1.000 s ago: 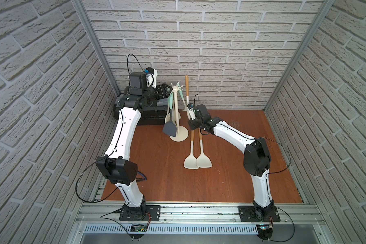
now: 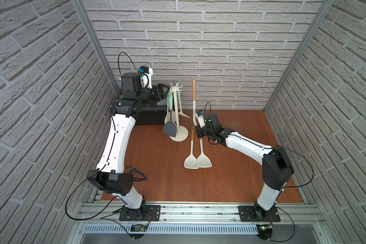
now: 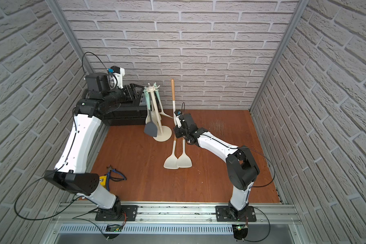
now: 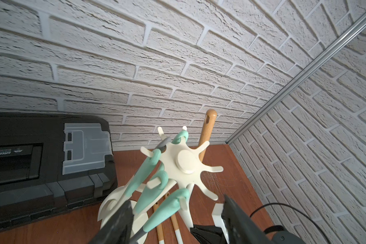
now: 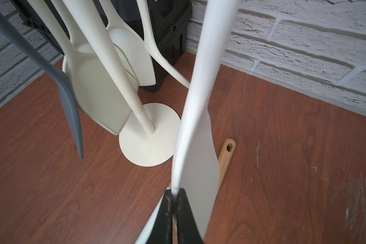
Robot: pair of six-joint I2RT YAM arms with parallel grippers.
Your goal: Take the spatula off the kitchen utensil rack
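The cream utensil rack (image 2: 176, 113) holds several mint-handled utensils and a grey turner (image 2: 169, 128). A white spatula with a wooden handle (image 2: 194, 89) stands upright right of the rack, apart from it, with my right gripper shut on its lower white part. In the left wrist view, my left gripper is open just beside the rack's star-shaped top (image 4: 187, 162), nothing clearly held.
Two cream turners (image 2: 203, 160) lie on the wooden table in front of the rack. A black case (image 4: 28, 158) stands at the back left, and blue pliers (image 2: 138, 173) lie at front left. The right side of the table is clear.
My right gripper has moved rightward and toward the front with the upright spatula, away from the rack. The left arm has drawn slightly left.
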